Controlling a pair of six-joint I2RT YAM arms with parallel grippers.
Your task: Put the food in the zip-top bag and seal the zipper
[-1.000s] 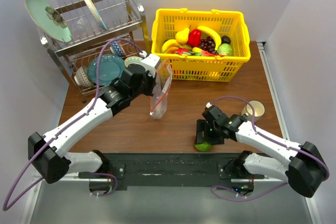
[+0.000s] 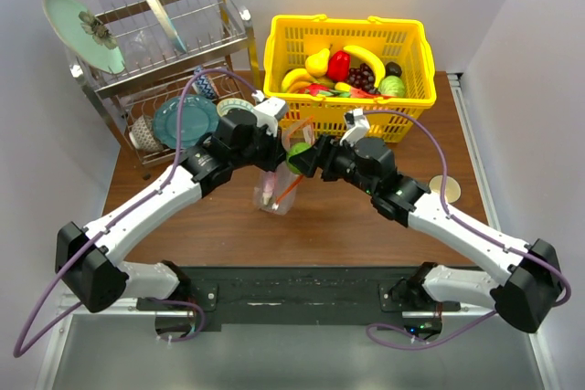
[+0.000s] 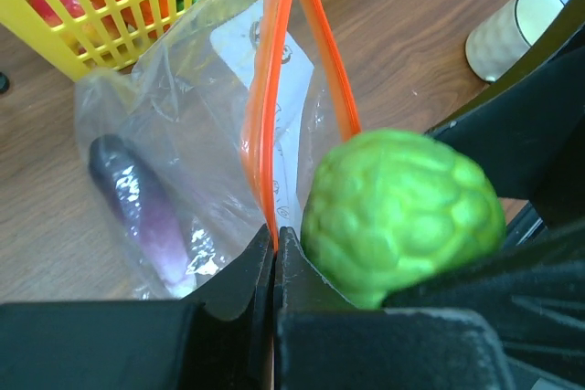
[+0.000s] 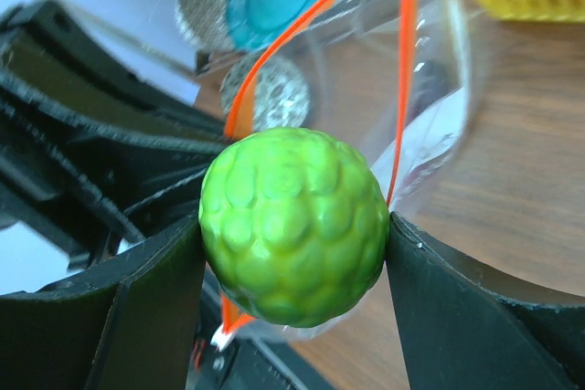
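Observation:
The clear bag with an orange zipper (image 3: 261,107) hangs with its mouth parted, one side of the rim pinched by my left gripper, which is shut on it. Inside, low in the bag, lies a purple eggplant (image 3: 146,216). A bumpy green fruit (image 4: 292,226) fills the space between the fingers of my right gripper, which is shut on it. In the left wrist view the fruit (image 3: 398,212) is right at the bag's opening, beside the orange rim; whether any of it is past the rim I cannot tell.
Behind the bag stands a yellow basket (image 2: 366,118) of toy food. A metal dish rack (image 2: 174,70) with plates and bowls is at the back left. To the right is a white cup (image 2: 445,190). The table front (image 2: 347,244) is clear.
My right gripper has carried the green fruit from the front right of the table up and leftward to the bag mouth. The left gripper keeps its hold on the rim, shifting slightly.

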